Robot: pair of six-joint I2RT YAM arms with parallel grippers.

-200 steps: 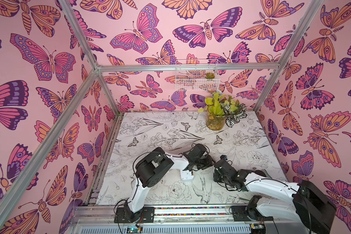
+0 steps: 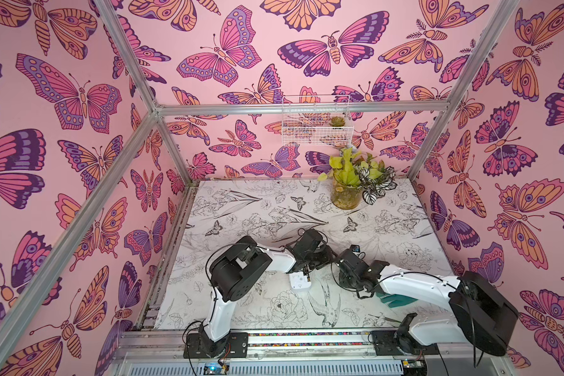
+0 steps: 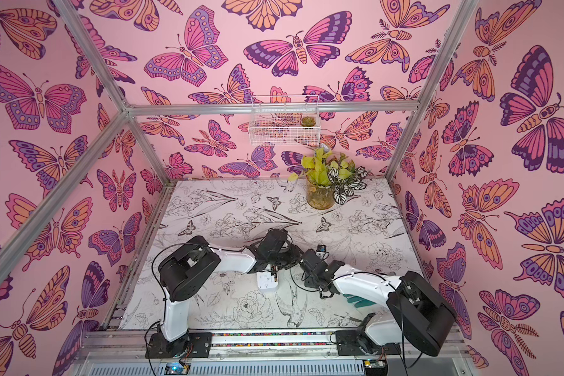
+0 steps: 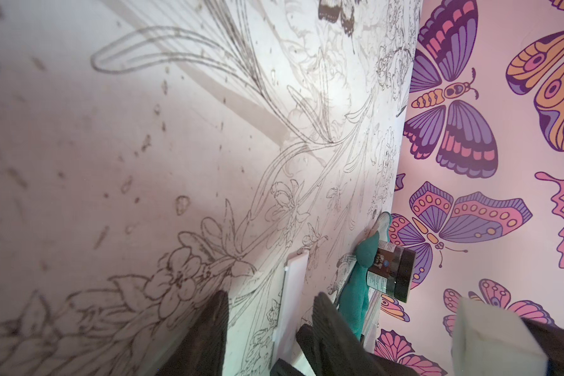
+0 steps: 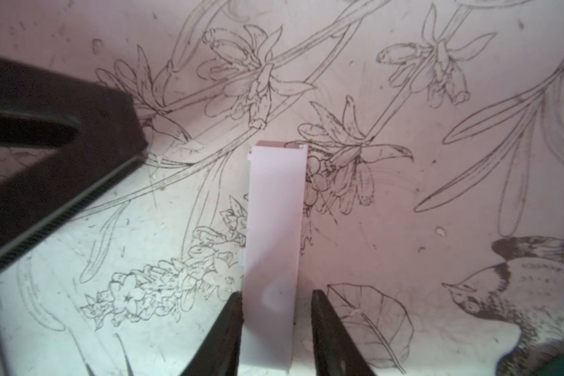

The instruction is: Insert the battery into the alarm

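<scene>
A white alarm (image 2: 300, 282) lies on the table beside my left gripper (image 2: 324, 259), partly hidden by it. In the right wrist view a white oblong strip (image 5: 272, 219), apparently the battery cover, lies on the table. My right gripper is over its near end, a blurred fingertip on either side, part open; whether it touches cannot be told. My left gripper has its blurred fingers apart above the table, the strip visible beyond them. I cannot make out a battery.
A teal object (image 2: 394, 299) lies under the right arm, with a dark labelled item (image 4: 389, 269) beside it in the left wrist view. A potted plant (image 2: 346, 195) stands at the back right. The rear middle of the table is clear.
My right arm has moved left, toward the left gripper and the middle of the table. My left gripper has shifted slightly left and back.
</scene>
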